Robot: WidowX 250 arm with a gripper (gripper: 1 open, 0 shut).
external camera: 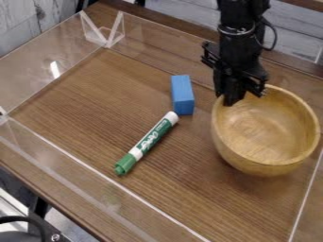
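My black gripper (235, 89) is at the upper right, shut on the far-left rim of a large tan wooden bowl (265, 142), which fills the right of the table. A small blue block (182, 93) lies just left of the gripper. A green-and-white tube (144, 145) lies diagonally in the lower middle. The exact contact of the fingertips on the rim is small and partly dark.
The wooden table (89, 104) has free room at the left and along the bottom. Clear plastic braces stand at the upper left edge, and a black cable lies outside the lower-left corner.
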